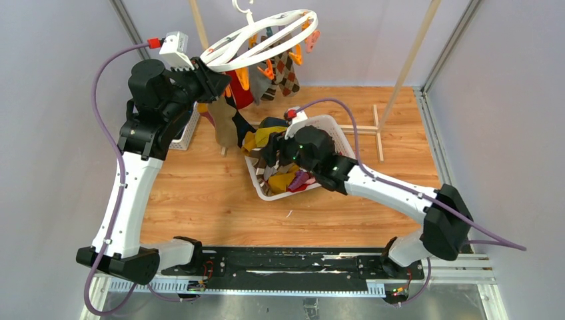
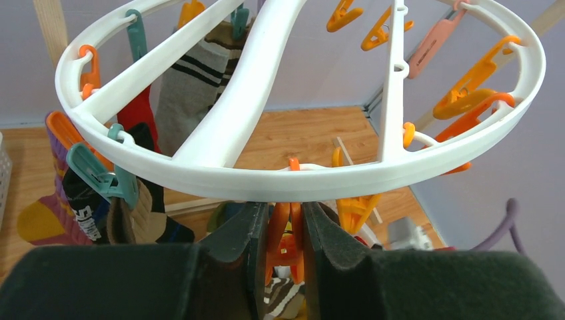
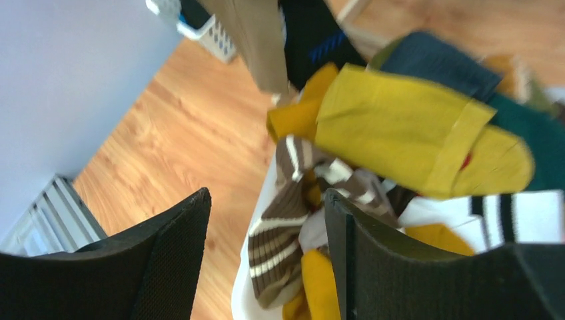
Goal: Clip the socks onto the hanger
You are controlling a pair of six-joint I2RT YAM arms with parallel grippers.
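A round white hanger (image 1: 260, 47) with orange, yellow, teal and pink clips hangs at the back. Just under its near rim (image 2: 280, 184), my left gripper is shut on an orange clip (image 2: 294, 212). Several socks hang from other clips, among them a grey striped sock (image 2: 193, 80) and a dark sock (image 2: 86, 203). Over the white basket (image 1: 270, 197) of loose socks is my right gripper, its fingers apart and nothing held between them. Below it lie a brown striped sock (image 3: 283, 233) and yellow socks (image 3: 400, 127).
A smaller white basket (image 1: 185, 133) stands behind the left arm. Wooden stand legs (image 1: 378, 133) rest on the floor at the back right. The wooden floor (image 1: 200, 207) in front of the sock basket is clear.
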